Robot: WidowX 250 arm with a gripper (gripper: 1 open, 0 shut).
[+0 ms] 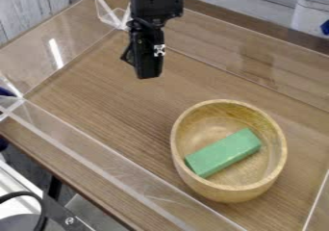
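A green rectangular block (222,153) lies inside a round wooden bowl (265,177) at the lower right. My black gripper (145,67) hangs at the upper middle, above and to the left of the bowl, apart from it. It looks shut, with nothing visible between its fingers.
The bare wooden tabletop (103,115) is clear to the left of the bowl. A clear plastic edge runs along the table's left and near sides. Dark cables lie at the lower left, and a blue object sits at the right edge.
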